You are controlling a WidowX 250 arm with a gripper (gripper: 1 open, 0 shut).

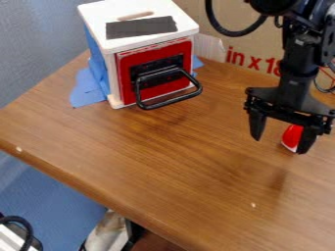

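My black gripper (279,137) hangs over the right side of the wooden table, its two fingers spread apart. A red and white object (293,137) lies on the table at the gripper, partly hidden behind the fingers; whether they touch it I cannot tell.
A white box with a red front (155,61) and a black handle stands on a blue sheet at the back left. The middle and front of the table (144,176) are bare. The table's left edge drops to a blue floor. A cardboard panel stands behind.
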